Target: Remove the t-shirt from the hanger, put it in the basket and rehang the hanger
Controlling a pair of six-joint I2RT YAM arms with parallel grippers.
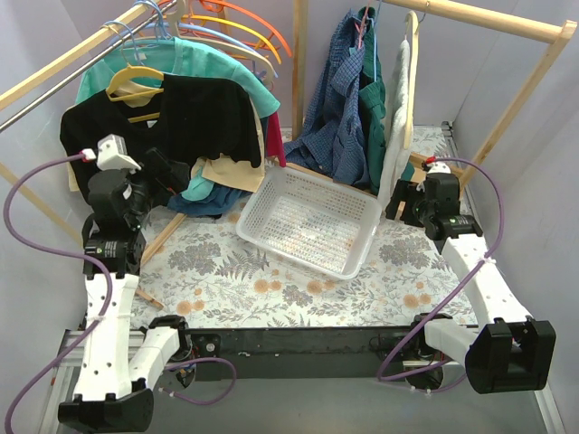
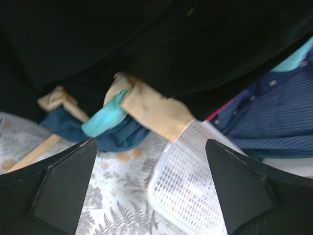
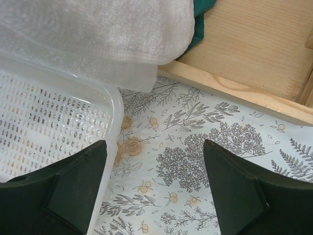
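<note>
A black t-shirt (image 1: 199,122) hangs on a yellow hanger (image 1: 127,80) from the left rail, in front of a turquoise shirt (image 1: 204,63). My left gripper (image 1: 167,176) is open in front of the black shirt's lower part; in the left wrist view the dark cloth (image 2: 146,39) fills the top, beyond the fingertips. My right gripper (image 1: 404,201) is open beside a white garment (image 1: 396,127) on the right rail; in the right wrist view that cloth lies above the empty gap between the fingers.
A white plastic basket (image 1: 308,226) sits on the patterned floor between the arms. Blue and green shirts (image 1: 335,108) hang at the back right. Folded cloths (image 1: 199,203) lie under the left rail. The front middle floor is clear.
</note>
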